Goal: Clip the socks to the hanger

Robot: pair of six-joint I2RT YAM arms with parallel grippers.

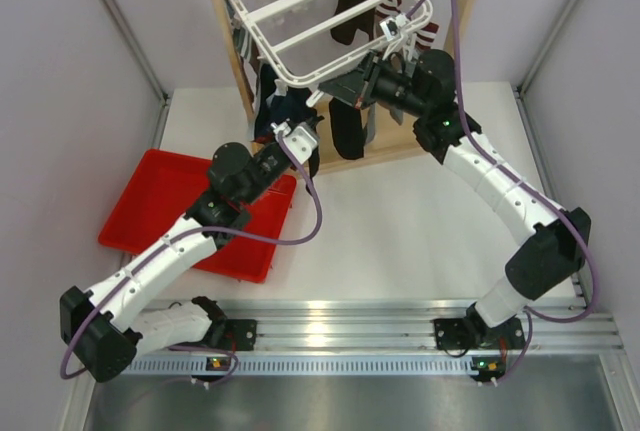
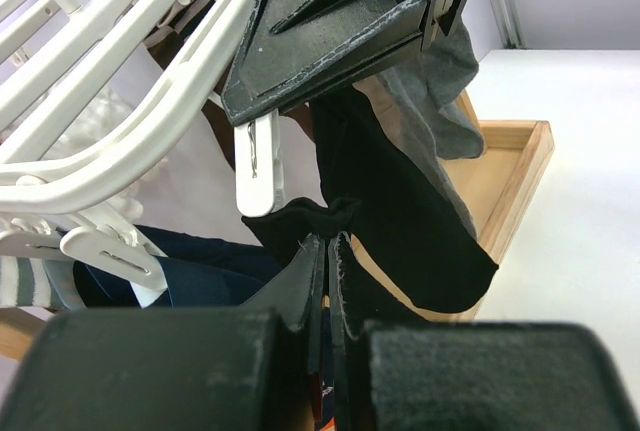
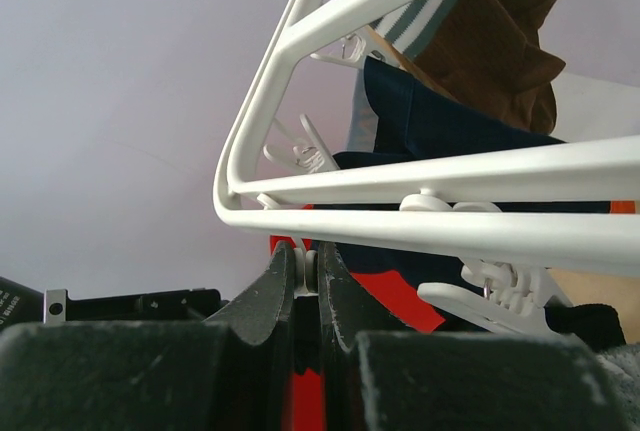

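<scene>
A white clip [image 2: 258,176] hangs from the front rail of the white hanger [image 1: 315,79]. My right gripper is shut on this clip; its dark fingers [image 2: 310,41] come from above in the left wrist view. The cuff of a black sock [image 2: 298,217] is pinched in my left gripper, which is shut just below and right of the clip. The clip's lower end meets the cuff's top edge; whether the cuff is between its fingers cannot be told. Most of this sock is hidden behind the left fingers.
Other socks hang close by: a navy one [image 2: 205,266] on a neighbouring clip [image 2: 112,253], a black one [image 2: 390,191] and a grey one [image 2: 440,91]. A wooden frame [image 1: 235,46] surrounds the hanger. The red tray [image 1: 165,191] lies left; the table's right side is clear.
</scene>
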